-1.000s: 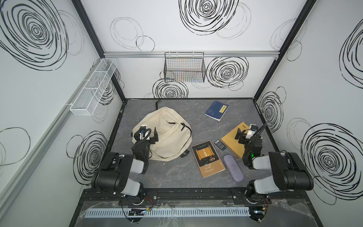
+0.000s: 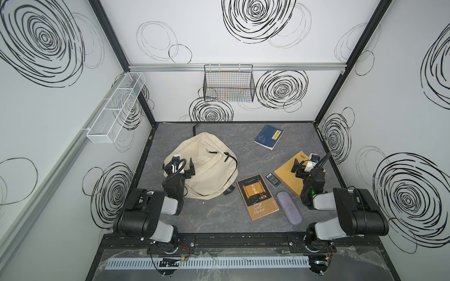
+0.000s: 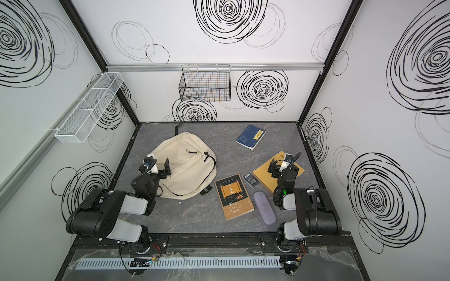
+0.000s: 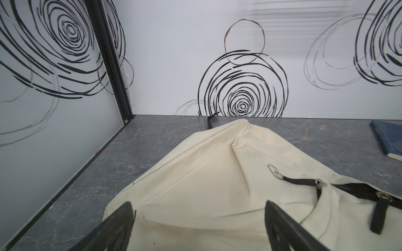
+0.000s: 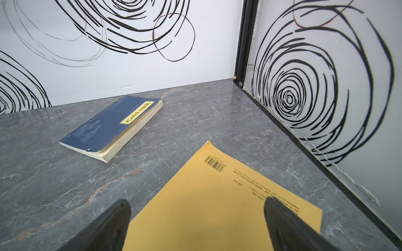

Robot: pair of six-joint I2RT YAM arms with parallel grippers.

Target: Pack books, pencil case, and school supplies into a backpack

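A cream backpack [image 2: 211, 173] lies flat on the left of the table, with my left gripper [image 2: 179, 164] open above it, nothing between its fingers. My right gripper [image 2: 302, 166] is open over a yellow book [image 5: 213, 196]. To the right of the backpack lie a brown book with a dark cover panel [image 2: 260, 206], a small dark calculator [image 2: 272, 179] and a lilac pencil case [image 2: 289, 207]. A blue book lies at the back right.
The grey tabletop [image 2: 239, 131] is clear between backpack and blue book. Walls enclose it; a black wire basket [image 2: 228, 86] hangs at the back, a white wire rack [image 2: 112, 112] on the left.
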